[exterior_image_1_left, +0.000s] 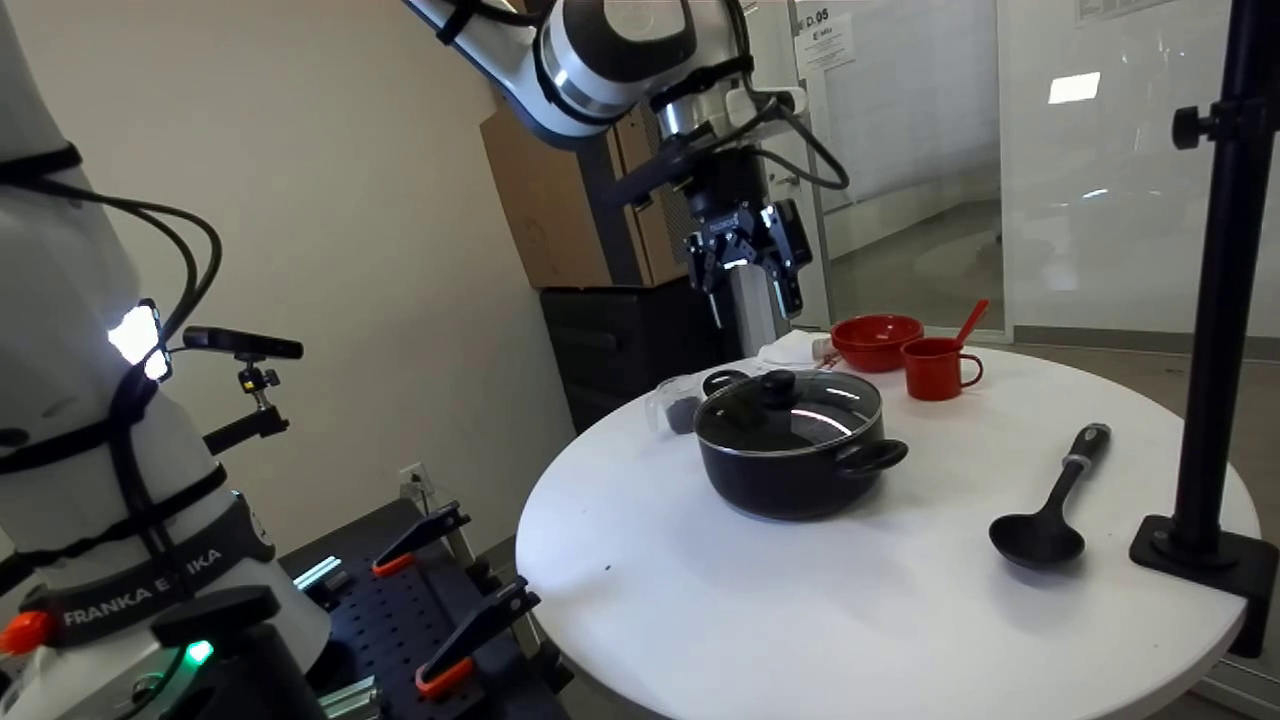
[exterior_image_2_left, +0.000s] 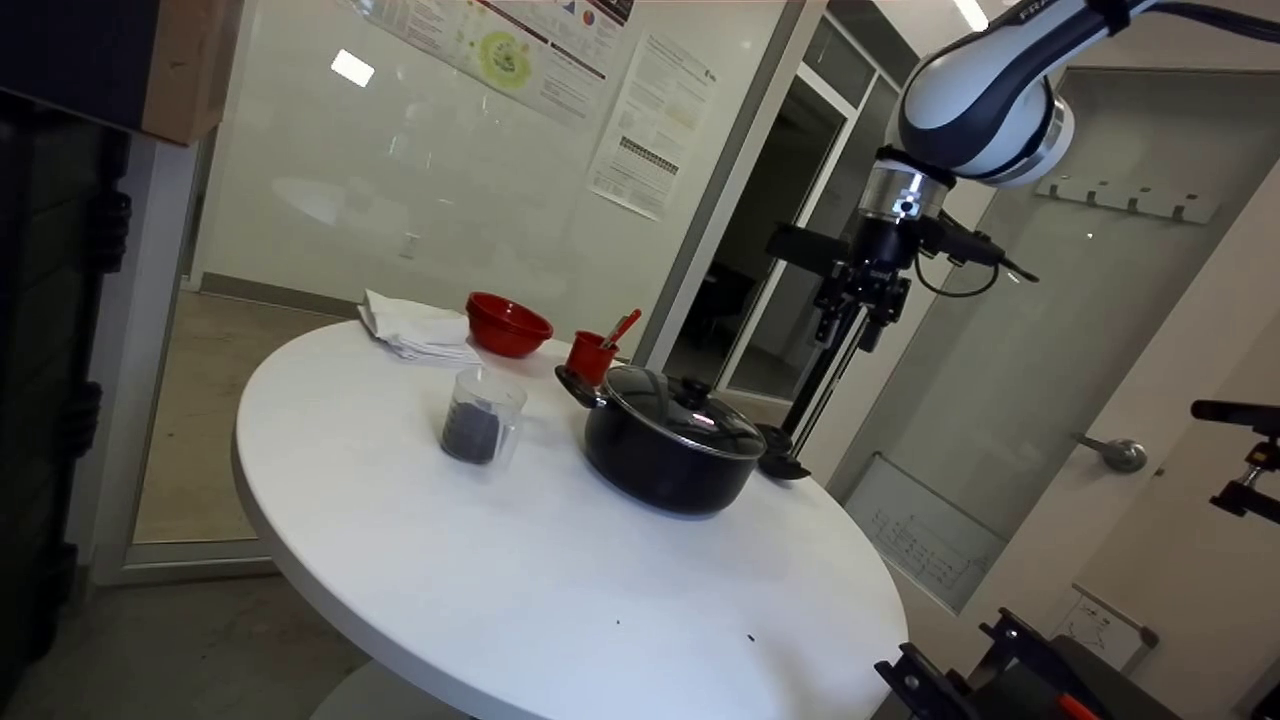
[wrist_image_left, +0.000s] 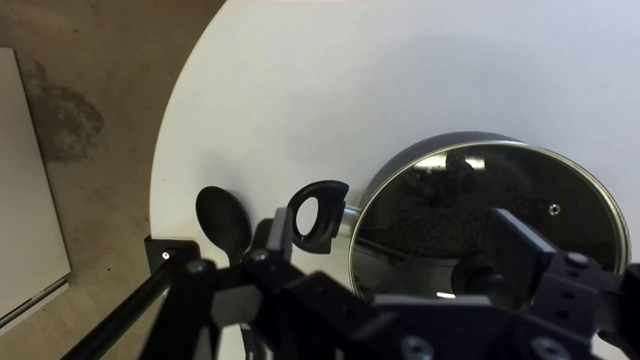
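Above the table, my gripper (exterior_image_1_left: 753, 314) stands open, its fingers wide apart and nothing between them. Below it sits a black pot (exterior_image_1_left: 786, 480) covered by a glass lid (exterior_image_1_left: 828, 412) with a black knob (exterior_image_1_left: 779, 384). In the wrist view one finger pad (wrist_image_left: 279, 235) appears left of the pot's side handle (wrist_image_left: 328, 216), while the other finger (wrist_image_left: 516, 252) overlaps the lid (wrist_image_left: 420, 192). Part of the knob is hidden there behind the gripper. A black ladle (exterior_image_1_left: 1039, 539) lies at the table's right side.
Behind the pot stand a red bowl (exterior_image_1_left: 877, 346), a red mug (exterior_image_1_left: 932, 372) with a red-handled utensil, and a folded white cloth (exterior_image_2_left: 414, 326). A clear cup with dark contents (exterior_image_2_left: 471, 432) is beside the pot. A black post (exterior_image_1_left: 1206, 360) rises at the right edge. The table's front is clear.
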